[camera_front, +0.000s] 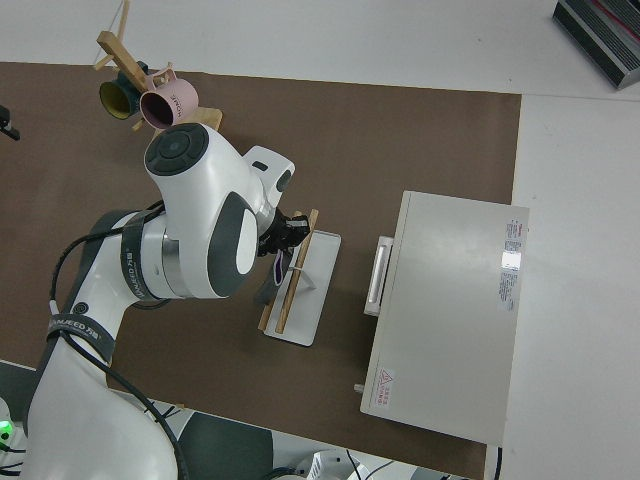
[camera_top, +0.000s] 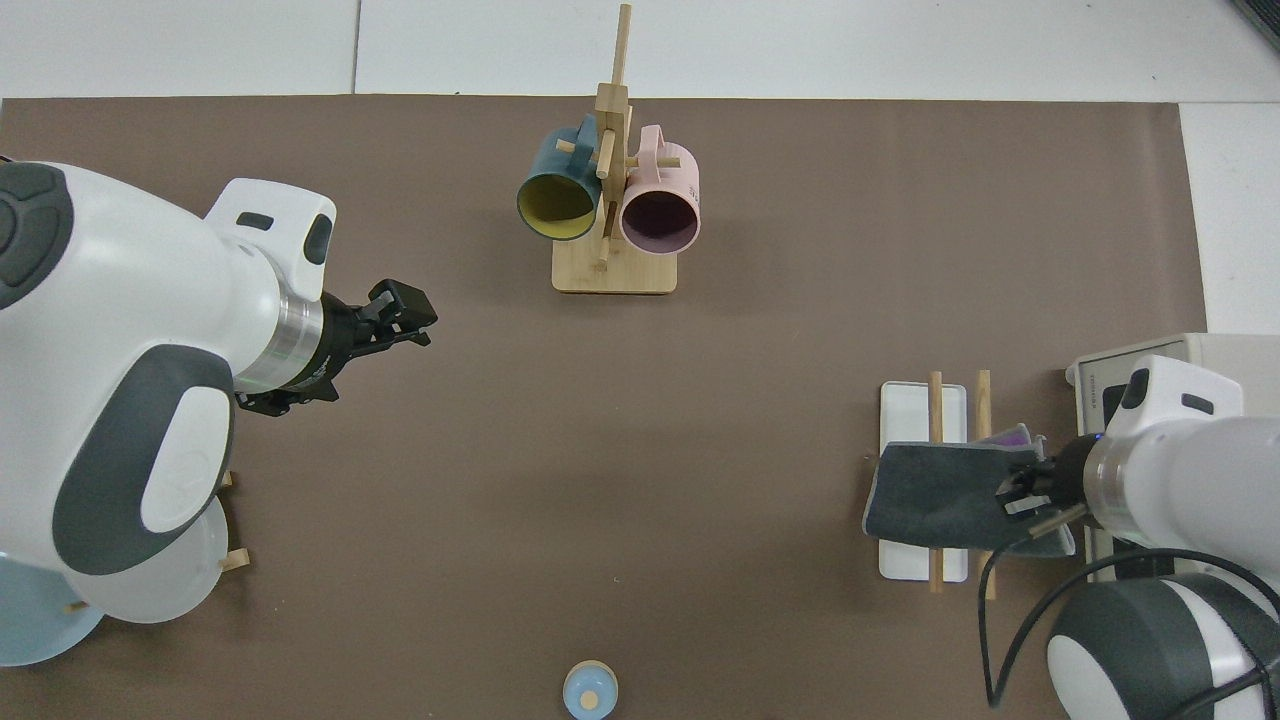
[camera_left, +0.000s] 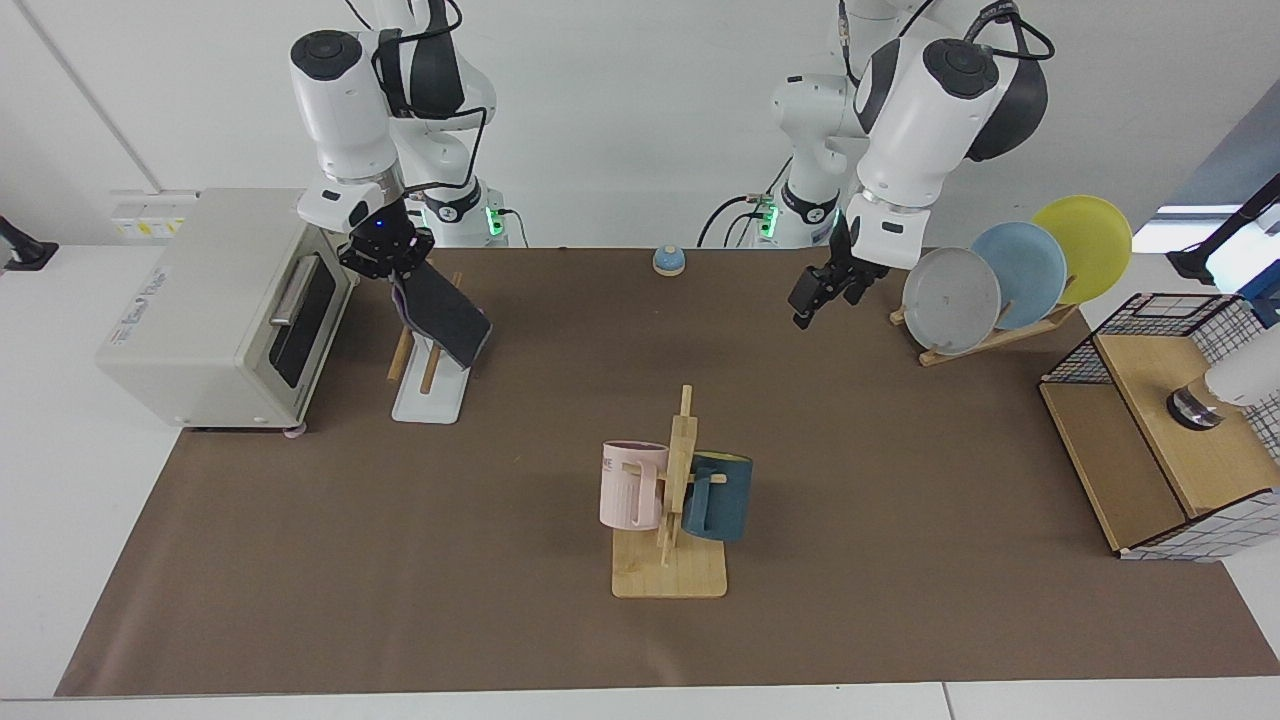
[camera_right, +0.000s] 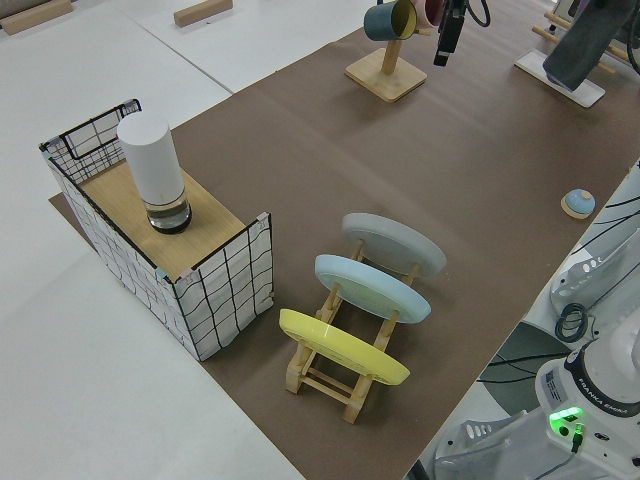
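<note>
A dark grey cloth (camera_top: 948, 492) with a purple patch hangs over a white board with two wooden bars (camera_left: 429, 407) beside the white oven-like box. The gripper (camera_left: 379, 248) of the arm on that side is at the cloth, which dangles from it in the left view; its fingers are hard to make out. The other arm's black gripper (camera_top: 405, 318) hangs empty over the mat near the plate rack; in the right view it is near the top edge.
A mug tree with teal and pink mugs (camera_top: 660, 192) stands at the far side. Plates (camera_left: 950, 301) in a wooden rack, a wire shelf (camera_left: 1116, 468), a white box (camera_left: 216, 312) and a small blue object (camera_top: 589, 691) surround an open middle.
</note>
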